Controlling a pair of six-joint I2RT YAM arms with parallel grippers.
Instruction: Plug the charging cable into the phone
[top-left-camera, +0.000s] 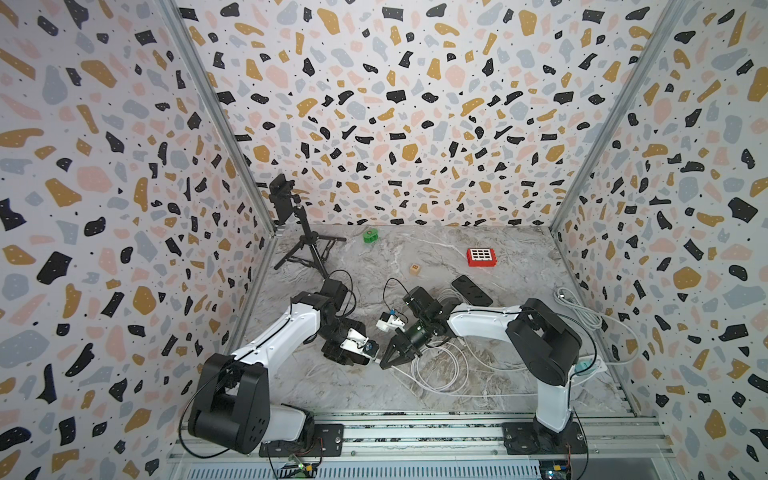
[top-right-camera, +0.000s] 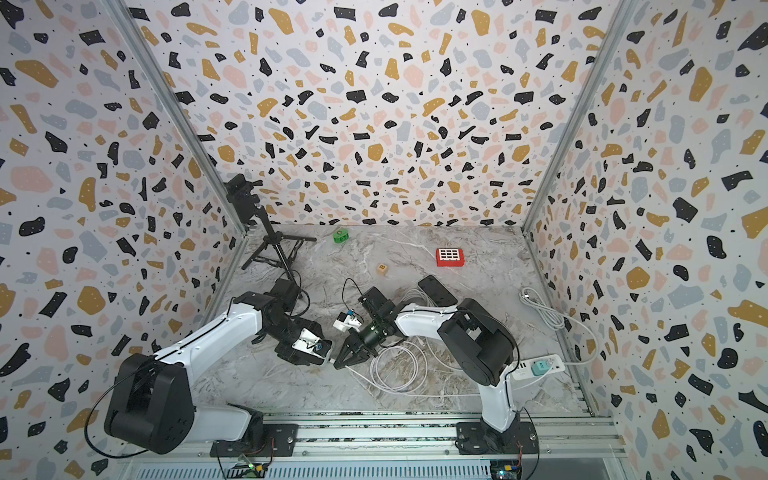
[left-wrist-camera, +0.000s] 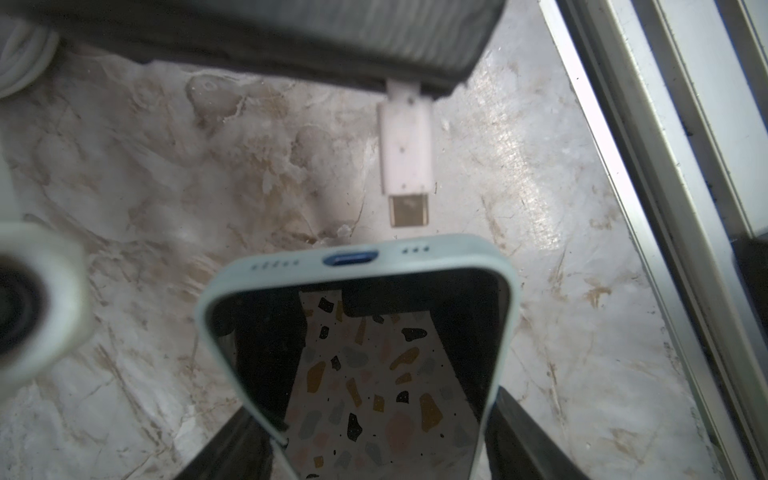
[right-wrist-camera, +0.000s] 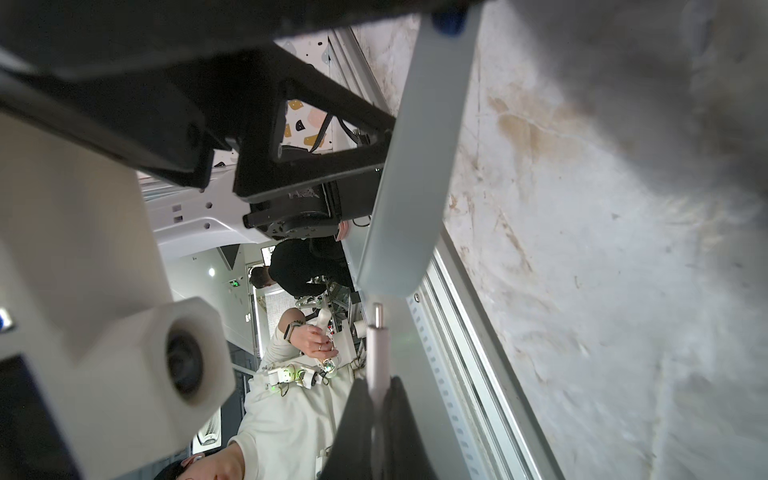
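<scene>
A phone (left-wrist-camera: 376, 360) with a pale blue frame is clasped at its sides by my left gripper, its charging port (left-wrist-camera: 350, 257) facing the right arm. My right gripper is shut on the white charging plug (left-wrist-camera: 405, 148), whose metal tip (left-wrist-camera: 409, 211) sticks out bare. In the left wrist view the tip appears just short of the phone's end and to the right of the port, not in it. Seen from the top left view, the right fingertips (top-left-camera: 389, 361) are close beside the phone (top-left-camera: 366, 352), low over the table's front.
White cable (top-left-camera: 440, 384) lies in loops under the right arm. A dark slab (top-left-camera: 470, 289), a red box (top-left-camera: 481, 257), a small tan block (top-left-camera: 415, 269) and a green object (top-left-camera: 370, 236) lie farther back. A black tripod (top-left-camera: 308, 236) stands back left. A power strip (top-right-camera: 537, 367) sits right.
</scene>
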